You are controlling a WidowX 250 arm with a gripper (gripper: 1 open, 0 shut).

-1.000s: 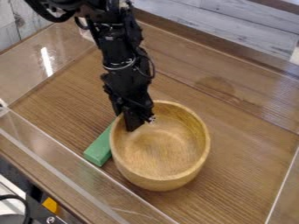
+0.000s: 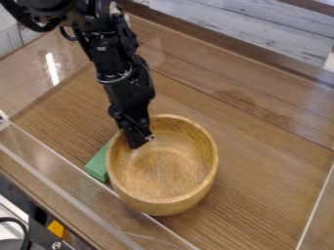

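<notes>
A tan wooden bowl (image 2: 170,171) sits near the front of the wooden table (image 2: 255,107). My black gripper (image 2: 131,135) is shut on the bowl's back-left rim, the fingertips partly hidden by it. A green flat object (image 2: 101,163) lies under and beside the bowl's left side, mostly covered.
A clear plastic edge or panel (image 2: 59,181) runs along the front left, with a dark cable beyond. The right and back of the table are free, bordered by a pale wall at the back.
My gripper and the bowl have moved to the left, and the bowl now covers more of the green object.
</notes>
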